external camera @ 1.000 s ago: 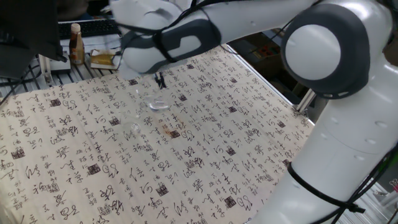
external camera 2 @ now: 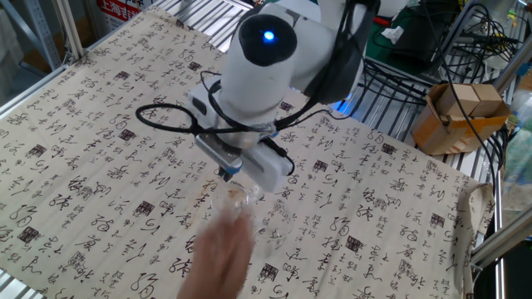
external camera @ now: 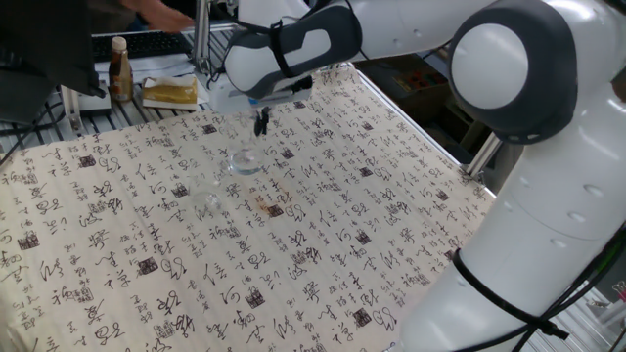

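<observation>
A clear glass (external camera: 246,161) is at my gripper (external camera: 261,122), whose dark fingertips sit close together at its upper side in exterior view 1. The glass tips along with the wrist, so my gripper appears shut on it, though the contact is hard to make out through the transparent wall. A second clear vessel (external camera: 205,203) is faintly visible on the patterned cloth, nearer the front left. In exterior view 2, the held glass (external camera 2: 235,196) shows below the gripper (external camera 2: 227,174), partly covered by a blurred hand.
A person's hand (external camera 2: 220,257) reaches across the foreground of exterior view 2. At the back edge stand a sauce bottle (external camera: 120,70) and a yellow packet (external camera: 170,93). A cardboard box (external camera 2: 460,120) sits beside the table. Much of the patterned cloth (external camera: 323,264) is clear.
My wrist has turned and shifted slightly right in exterior view 1. The glass's tilt has changed with it, its outline now rounder. The second vessel stays put.
</observation>
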